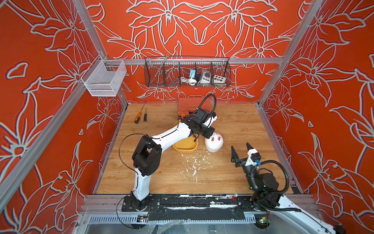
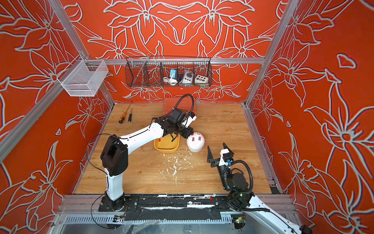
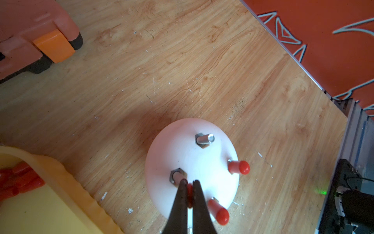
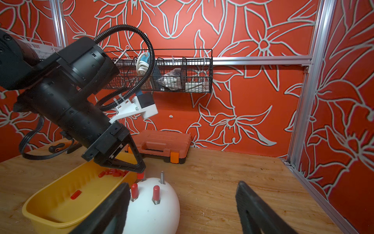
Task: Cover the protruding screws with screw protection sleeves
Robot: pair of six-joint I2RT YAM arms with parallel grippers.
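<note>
A white dome (image 3: 167, 152) carries upright screws. Red sleeves cover two of them. One screw (image 3: 205, 138) is bare, its metal tip showing. My left gripper is shut on a small red sleeve (image 3: 190, 196), right over another screw (image 3: 178, 177). From the right wrist view the held sleeve (image 4: 140, 175) sits at that screw's top; whether it is around the tip I cannot tell. Right of the dome, my right gripper (image 1: 240, 150) stands open and empty.
The yellow bin (image 4: 39, 202) left of the dome holds several loose red sleeves (image 4: 113, 171). Behind stands a red toolbox (image 4: 163, 142). Two screwdrivers (image 1: 138, 115) lie at the back left. White scraps (image 1: 194, 167) litter the table in front; the right side is clear.
</note>
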